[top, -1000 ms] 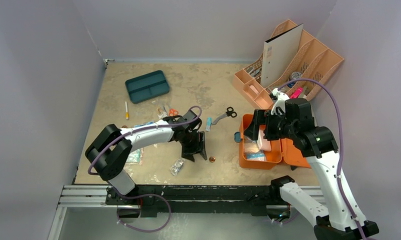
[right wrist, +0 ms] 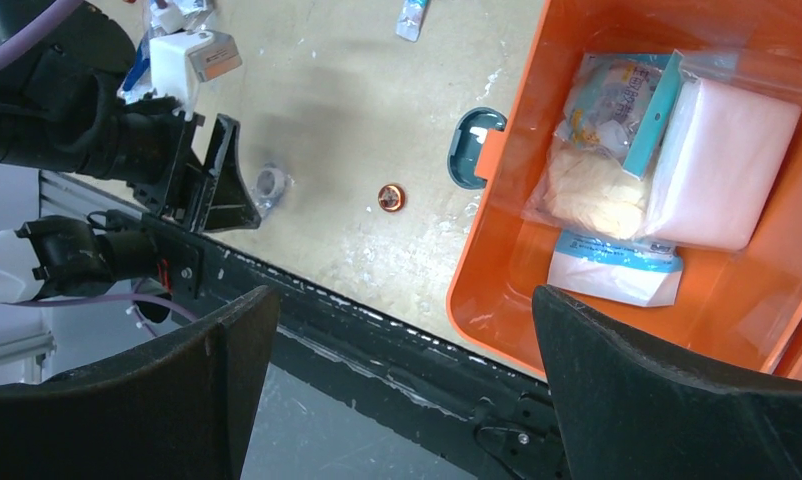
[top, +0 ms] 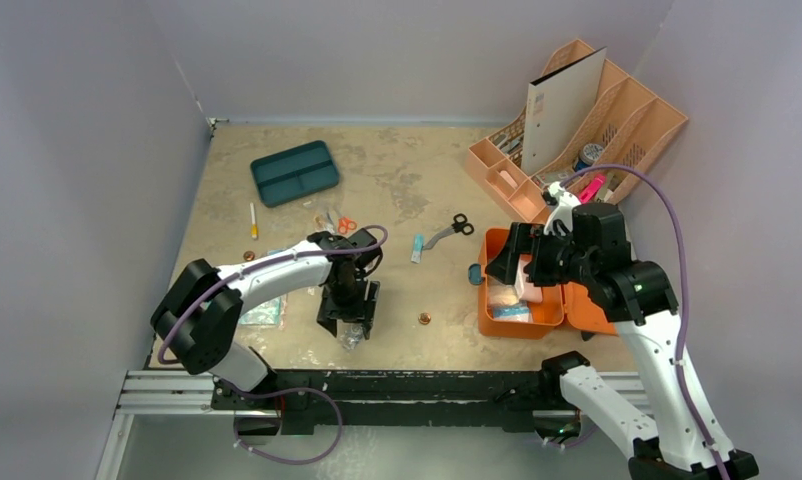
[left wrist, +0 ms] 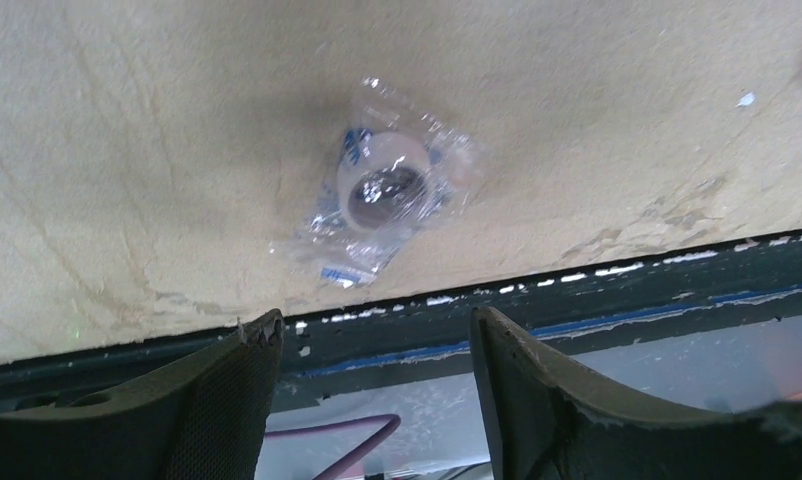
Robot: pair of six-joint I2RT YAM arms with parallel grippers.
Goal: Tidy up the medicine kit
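A clear plastic packet with a white roll inside (left wrist: 385,180) lies flat on the table near its front edge. Above it hangs my left gripper (top: 346,333), its fingers apart and nothing between them; in the left wrist view the packet sits beyond the fingertips (left wrist: 267,330). To the right stands the open orange kit box (top: 488,320), holding a white pad (right wrist: 722,165), a beige bundle (right wrist: 597,190) and a blue-and-white packet (right wrist: 617,268). My right gripper is open and empty, above the box's back left side.
Scissors (top: 447,232), a small blue tube (top: 416,249) and a copper-coloured roll (top: 424,319) lie mid-table. A green tray (top: 295,173) is at the back left, a peach organizer (top: 637,125) at the back right. Table with a copper-coloured roll on it separates the packet from the box.
My left gripper has moved left and toward the front edge, from near the copper-coloured roll to above the clear packet. The right arm has hardly moved.
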